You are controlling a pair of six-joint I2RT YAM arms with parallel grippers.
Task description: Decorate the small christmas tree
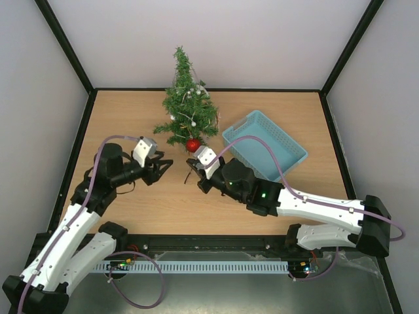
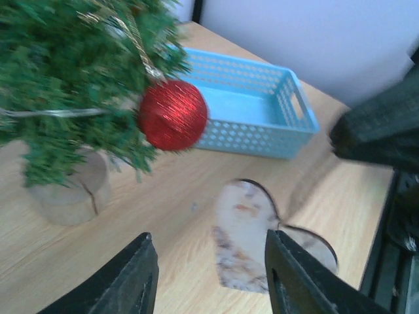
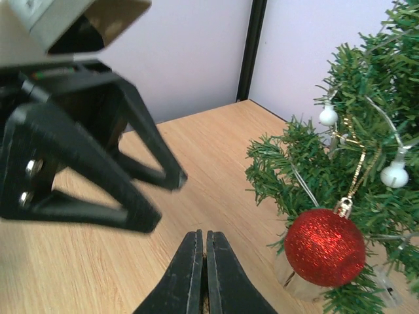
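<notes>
A small green tree (image 1: 186, 104) stands at the back, with a glittery red ball (image 2: 173, 115) hanging low on its front. A pale flat ornament (image 2: 242, 229) with a dark cord hangs in front of the right gripper, whose fingers are shut on a thin part of it, apparently the cord. Only a narrow golden edge of it shows under those fingertips in the right wrist view. Facing it, the left gripper is open, its fingertips apart with nothing gripped. From above, the left gripper (image 1: 167, 165) stands just left of the ornament.
Right of the tree lies a light blue basket (image 1: 265, 145), its visible floor empty. White baubles (image 3: 395, 174) and a silvery garland sit on the branches. The wooden table (image 1: 131, 124) is bare on the left. Both grippers are close together.
</notes>
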